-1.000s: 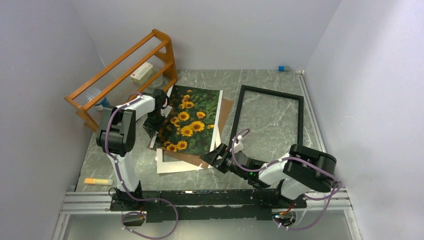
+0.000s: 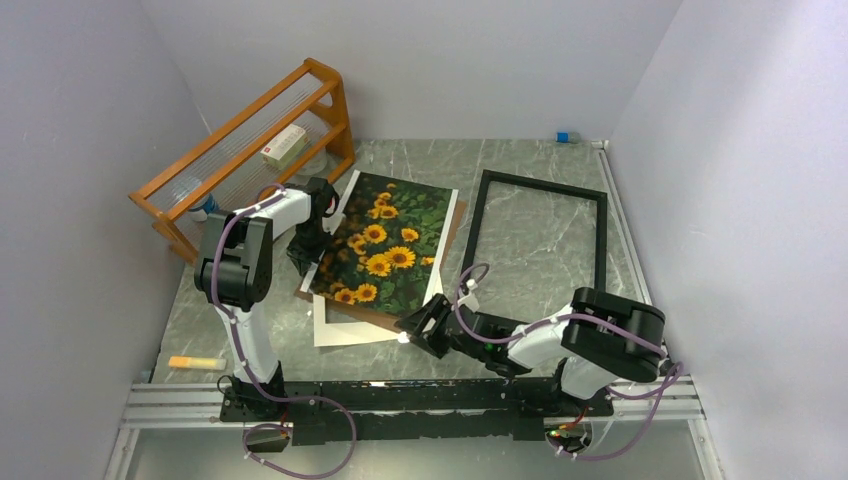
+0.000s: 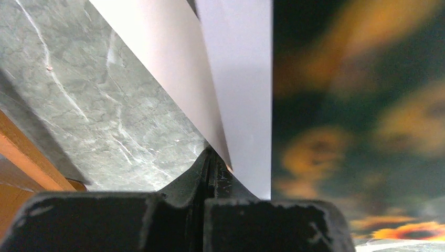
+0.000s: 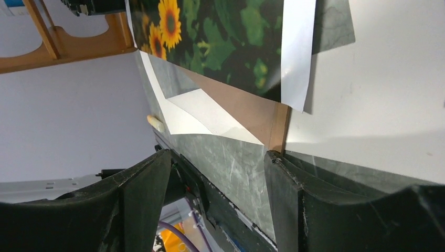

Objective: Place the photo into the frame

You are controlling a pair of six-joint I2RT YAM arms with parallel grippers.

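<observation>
The sunflower photo [image 2: 385, 240], with white strips along its sides, lies over a brown board [image 2: 370, 315] and a white sheet [image 2: 350, 334]. At the photo's left side my left gripper is shut on a white edge [image 3: 162, 68]; whether this belongs to the photo or to a sheet beneath is unclear. My right gripper is low by the board's front right corner. Its fingers [image 4: 281, 178] appear apart, with tabletop showing between; a firm hold cannot be told. The photo's near right corner [image 4: 295, 100] rises above the board. An empty black frame [image 2: 540, 182] lies at the right.
A wooden rack [image 2: 235, 140] holding a small box [image 2: 285, 146] stands behind the left arm. A yellow tube [image 2: 197, 362] lies front left, and a blue object [image 2: 564, 137] sits at the back. Bare tabletop shows inside the black frame.
The photo's right edge and far edge have shifted rightward, covering more of the board. My right gripper has moved slightly left and toward the front; the left one has stayed put.
</observation>
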